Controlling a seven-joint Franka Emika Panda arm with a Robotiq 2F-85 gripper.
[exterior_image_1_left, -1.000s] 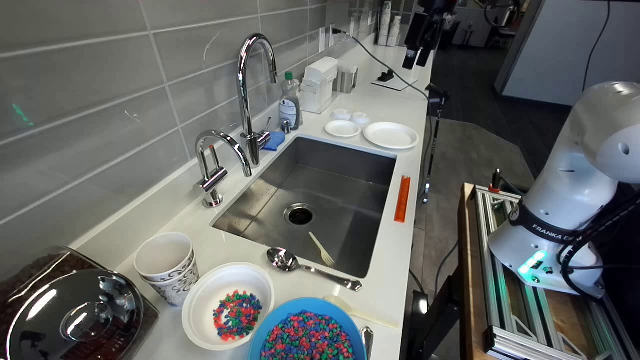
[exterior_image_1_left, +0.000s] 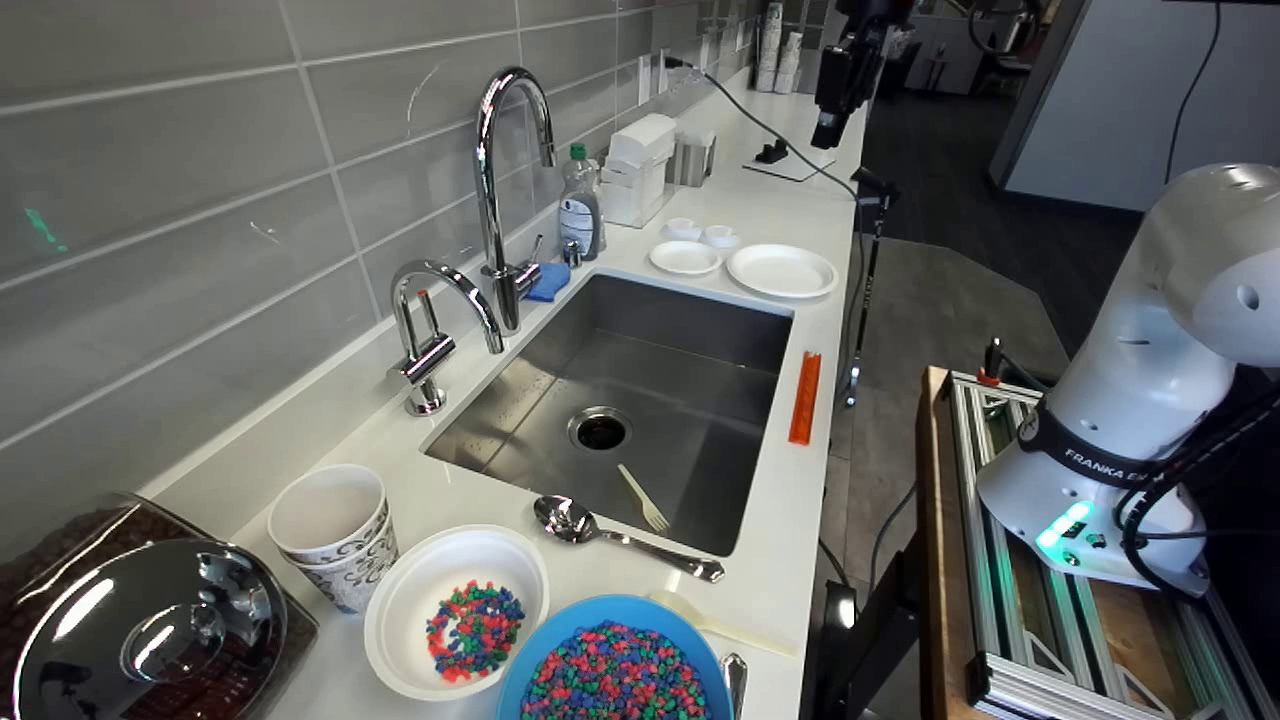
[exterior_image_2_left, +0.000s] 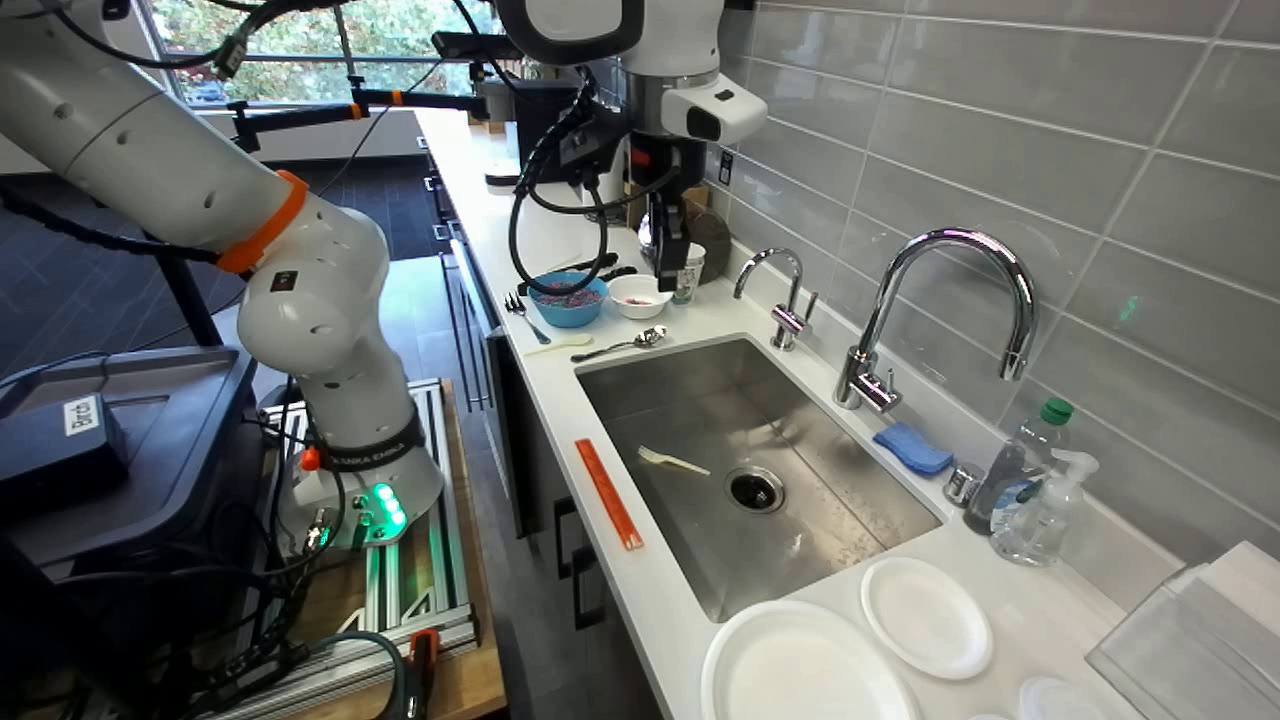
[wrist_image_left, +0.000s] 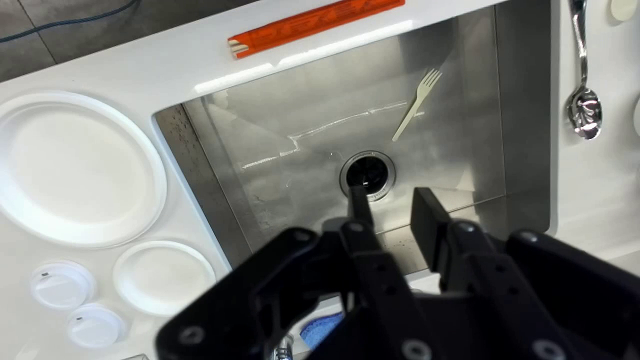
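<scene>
My gripper hangs high above the sink (wrist_image_left: 444, 174). In the wrist view its fingers (wrist_image_left: 429, 222) have a narrow gap, with nothing visible between them. From exterior view 1, the gripper (exterior_image_1_left: 827, 128) looks nearly closed; whether it is fully shut is unclear. A pale fork (wrist_image_left: 415, 108) lies on the sink floor near the drain (wrist_image_left: 367, 174), well apart from the fingers. An orange packet (wrist_image_left: 315, 27) rests along the sink's front edge. A metal spoon (exterior_image_1_left: 630, 542) lies by one end, near a white bowl (exterior_image_1_left: 402, 600) and a blue bowl (exterior_image_1_left: 528, 672) of coloured pieces.
Two chrome faucets (exterior_image_2_left: 966, 240) (exterior_image_2_left: 774, 258) rise behind the sink. White plates (exterior_image_1_left: 782, 271) and small white lids (wrist_image_left: 63, 285) occupy the opposite end. A soap bottle (exterior_image_1_left: 581, 210) and blue sponge (exterior_image_1_left: 548, 282) stand near the wall. The sink is mostly clear.
The fingers have drawn closer together in exterior view 1. The gripper stays at about the same place, and the objects on the counter have not moved.
</scene>
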